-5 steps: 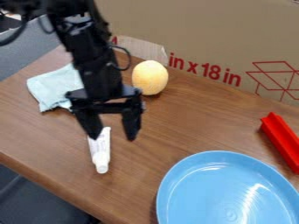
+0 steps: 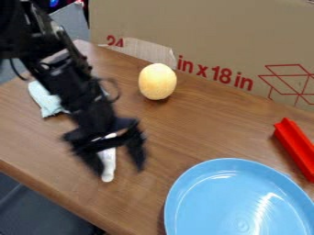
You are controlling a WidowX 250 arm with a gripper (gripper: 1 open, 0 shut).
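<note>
My black gripper (image 2: 113, 158) is blurred and low over the table at the left of centre, open, its fingers either side of a white tube-like object (image 2: 108, 173) that lies on the wood and is partly hidden beneath it. A light cloth (image 2: 44, 100) lies at the far left, partly behind the arm. A yellow egg-shaped object (image 2: 157, 81) stands at the back middle.
A blue plate (image 2: 237, 208) fills the lower right. A red bar (image 2: 296, 149) lies at the right edge. A cardboard box (image 2: 233, 37) stands along the back. The wooden middle (image 2: 196, 128) is clear.
My gripper has moved down onto the white object from higher up. The other things have not visibly moved.
</note>
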